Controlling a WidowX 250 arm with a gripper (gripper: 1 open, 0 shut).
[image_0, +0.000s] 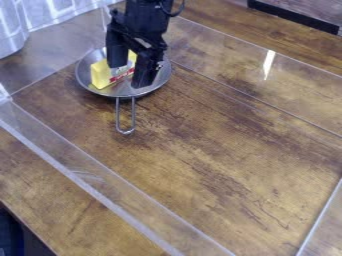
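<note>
My black gripper (134, 62) hangs open over a grey metal pan (154, 84) with a wire handle pointing toward the viewer. A yellow object (100, 73) with some red lies in the pan, partly hidden behind the gripper and arm. Whether the fingers touch it I cannot tell.
The wooden table (214, 160) is clear to the right and front. Transparent strips or walls run along the left and right edges, and a pale crumpled sheet (27, 25) is at the back left.
</note>
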